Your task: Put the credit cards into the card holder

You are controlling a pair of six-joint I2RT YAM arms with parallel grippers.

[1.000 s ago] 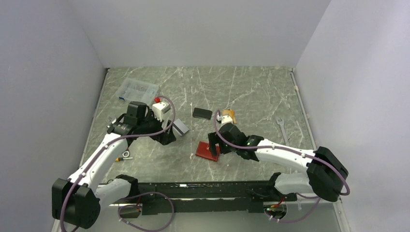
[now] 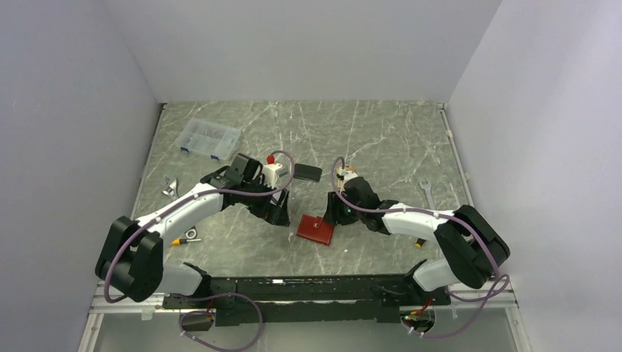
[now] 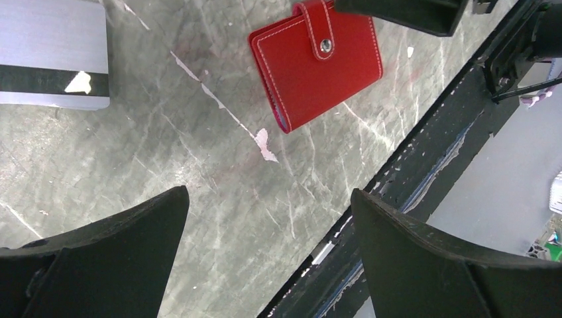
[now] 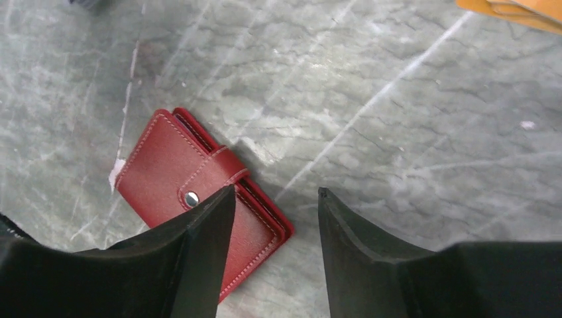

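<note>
A red leather card holder [image 2: 312,230] [image 3: 308,73] [image 4: 152,169] with a snapped strap lies closed on the marble table, front centre. A silver card [image 3: 50,43] with a dark stripe lies flat in the left wrist view's upper left. My left gripper hangs open, empty, left of and above the holder. My right gripper is at the holder's right end, part open, one finger over the holder's edge and nothing seen gripped. Orange cards [image 4: 510,10] show at the top right of the right wrist view.
A black rectangle [image 2: 308,171] lies behind the holder. A clear plastic box [image 2: 207,138] stands back left. Tools lie at the left, a wrench [image 2: 427,191] at the right. The back of the table is mostly clear.
My left gripper has moved right, over where the silver card lay in view. My right gripper has moved slightly right and back; the card holder has not visibly moved.
</note>
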